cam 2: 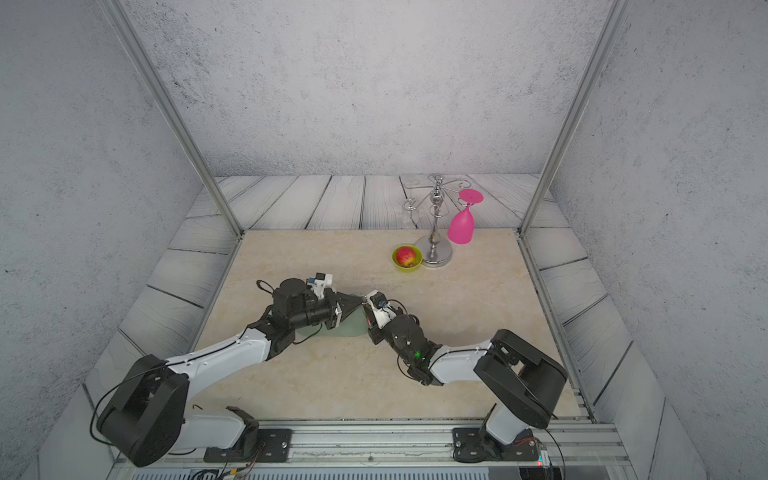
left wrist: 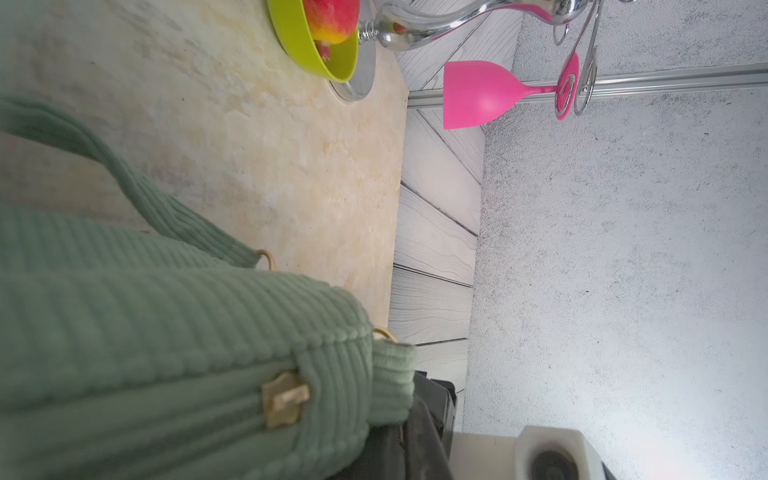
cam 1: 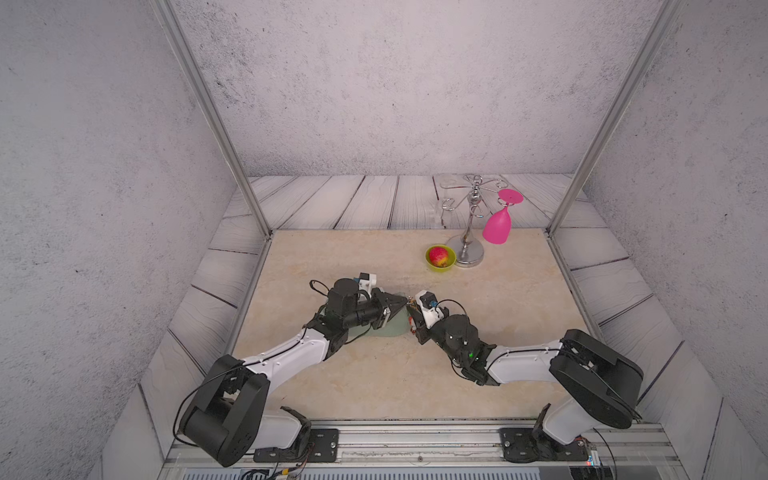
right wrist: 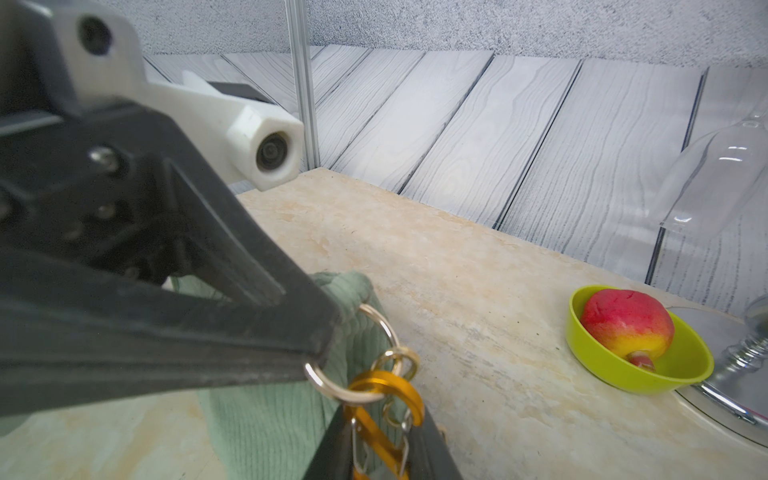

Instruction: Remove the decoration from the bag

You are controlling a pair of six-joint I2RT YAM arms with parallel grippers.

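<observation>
A green corduroy bag (left wrist: 160, 336) lies on the table under my arms. My left gripper (cam 1: 404, 298) is shut at the bag's right end, by a silver ring (right wrist: 336, 392) that hangs at its fingertips in the right wrist view; whether the ring is pinched or only rests there is unclear. My right gripper is shut on the decoration, a gold carabiner (right wrist: 384, 381) with small rings and clips linked to the silver ring. The left gripper's fingertips are mostly hidden behind the bag in the left wrist view.
A yellow-green bowl (cam 1: 432, 264) with a red fruit stands behind the grippers, beside a metal stand (cam 1: 464, 252) holding a pink glass (cam 1: 497, 226) and a clear glass. The table's back left is clear.
</observation>
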